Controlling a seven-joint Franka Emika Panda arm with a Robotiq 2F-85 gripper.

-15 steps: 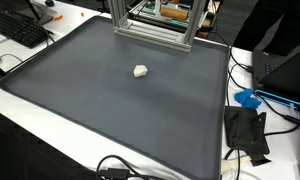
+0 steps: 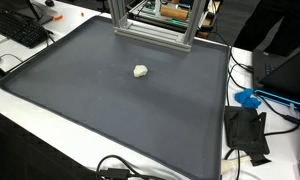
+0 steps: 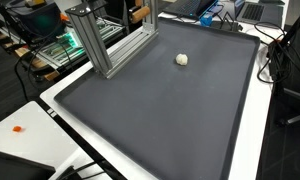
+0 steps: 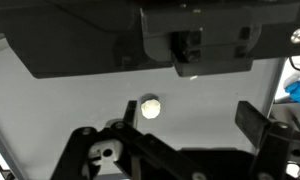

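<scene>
A small pale, cream-coloured lump [image 2: 140, 71] lies alone on the grey work surface [image 2: 120, 110], toward its back half. The second exterior view has the same lump [image 3: 181, 59] near the far end of the surface. Seen from the wrist, the lump [image 4: 151, 107] rests well below my gripper, nearer the left finger. My gripper is open, its dark fingers [image 4: 258, 125] wide apart with nothing held. Neither exterior view shows the fingers.
A metal frame [image 2: 160, 32] stands at the back edge of the surface. Beyond the right edge lie a blue item [image 2: 247, 98], a black pouch [image 2: 246, 130] and cables. A keyboard [image 2: 20, 27] sits at the far left. Around the lump the surface is bare.
</scene>
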